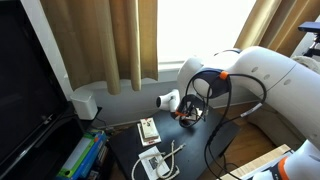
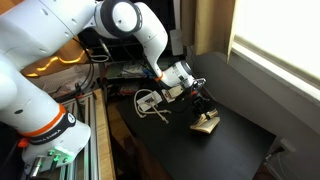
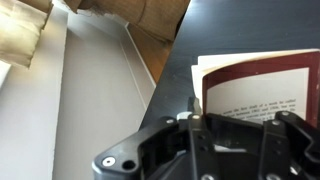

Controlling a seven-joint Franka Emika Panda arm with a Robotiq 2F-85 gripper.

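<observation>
A book with a dark red border and a pale text panel (image 3: pixel 262 94) fills the right of the wrist view, lying on the black tabletop. In exterior view 2 the same book (image 2: pixel 206 123) shows pale beside my gripper (image 2: pixel 194 109). Low over the table, the gripper (image 1: pixel 188 116) covers most of the book in exterior view 1. From the wrist, my gripper is shut at the book's near edge. Whether a cover or page is caught between its fingers cannot be told.
Another book or booklet (image 1: pixel 149 131) lies at the table's left, with a white power strip (image 1: pixel 156 165) and its looped cable in front. Curtains and a wall stand behind. The black table (image 2: pixel 235 150) has bare room on the right in exterior view 2.
</observation>
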